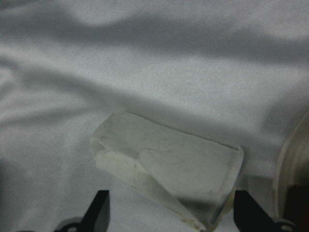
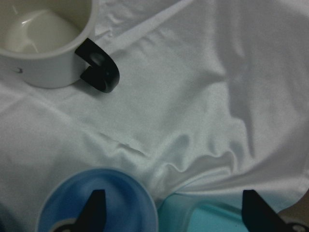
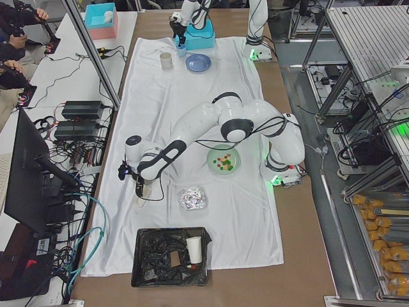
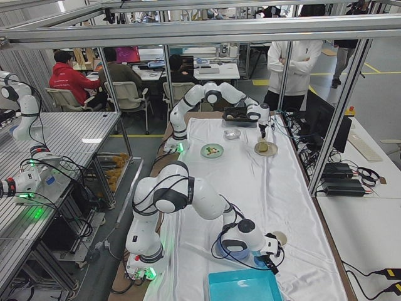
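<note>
My left gripper is open, low over a crushed white paper (image 1: 164,164) cup on the cloth, beside a plate's rim (image 1: 282,174). My right gripper is open above a blue cup (image 2: 120,198), beside the edge of a teal tray (image 2: 215,215). A white mug (image 2: 53,70) with a black handle stands nearby on the cloth. In the camera left view, a green plate (image 3: 215,167) holds small colored pieces, and a foil item (image 3: 192,198) lies near it.
A black lined bin (image 3: 147,275) holds a white cup and brown item. A blue plate (image 3: 198,62) lies near the right arm. The middle of the cloth is mostly clear.
</note>
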